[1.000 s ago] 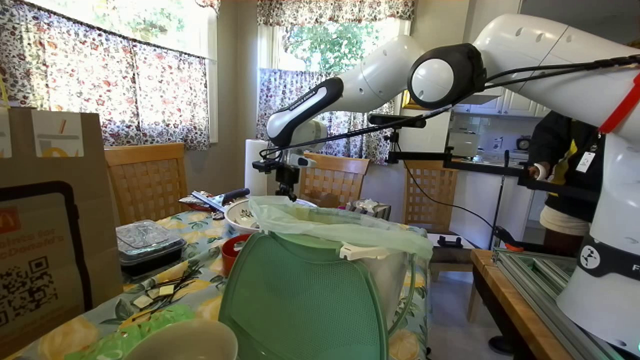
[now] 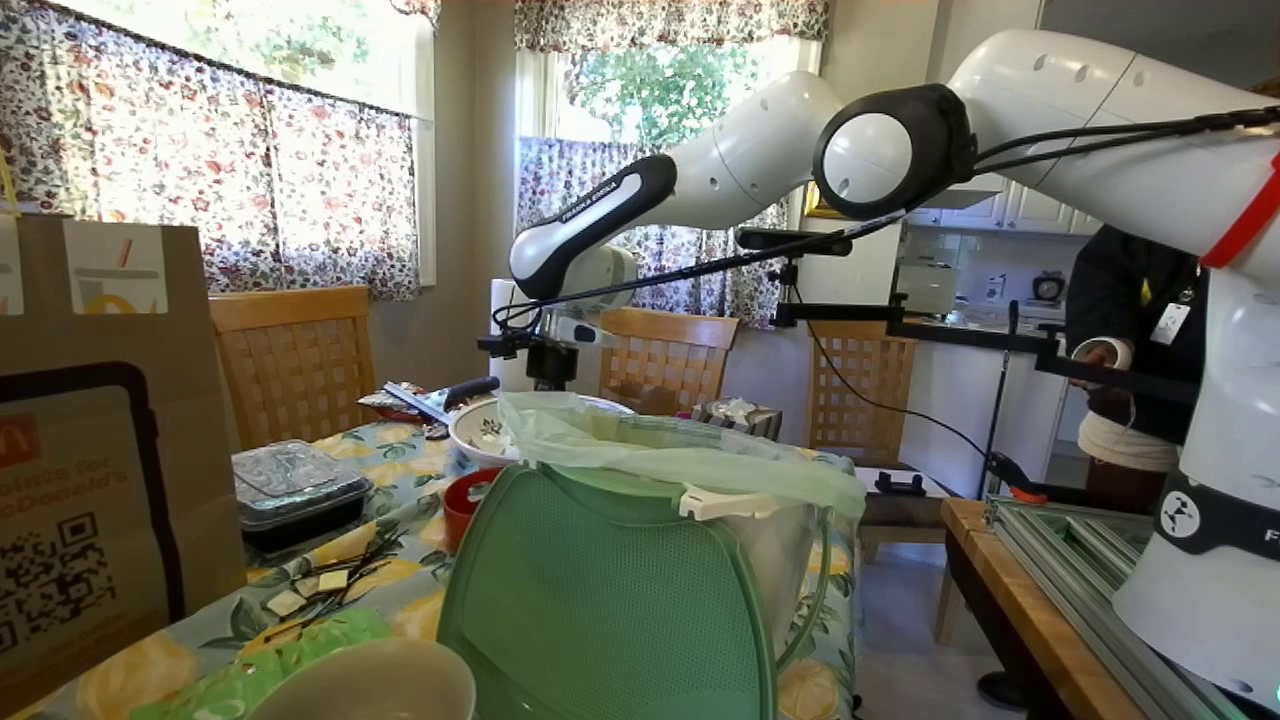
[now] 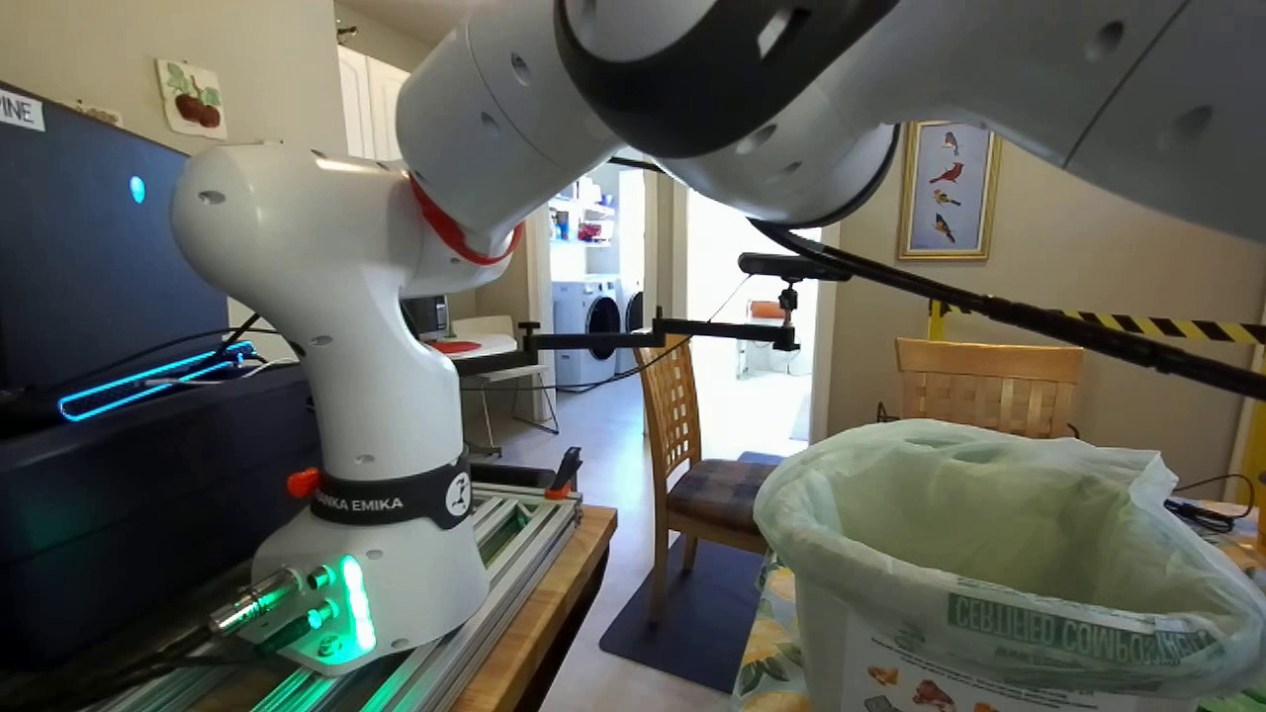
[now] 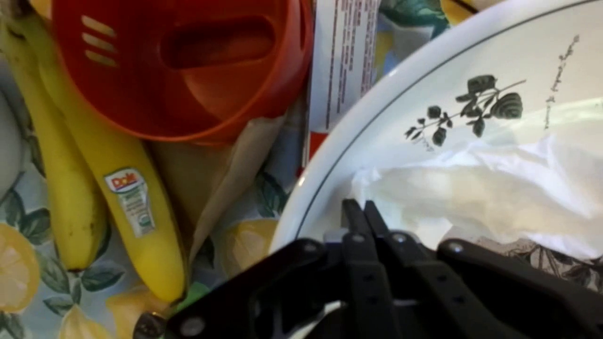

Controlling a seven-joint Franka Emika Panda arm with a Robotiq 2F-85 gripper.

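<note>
In the wrist view, my gripper is shut, with nothing showing between its fingers. It hangs over the inner left side of a large white bowl decorated with dark leaves. A crumpled white paper or napkin lies in the bowl, just past my fingertips; whether they touch it I cannot tell. From exterior view 1, my gripper appears above the bowl, its tips hidden behind the green-lined bin. That bin, with its pale compost liner, fills the lower right of exterior view 2.
Left of the bowl are a red container, a printed box and two bananas. The bin's green lid stands at the front. A black takeout box and a tall paper bag stand to the left.
My gripper has moved left in exterior view 1 and sits slightly differently over the bowl. The person at the right has shifted a little. The table's objects look unmoved.
</note>
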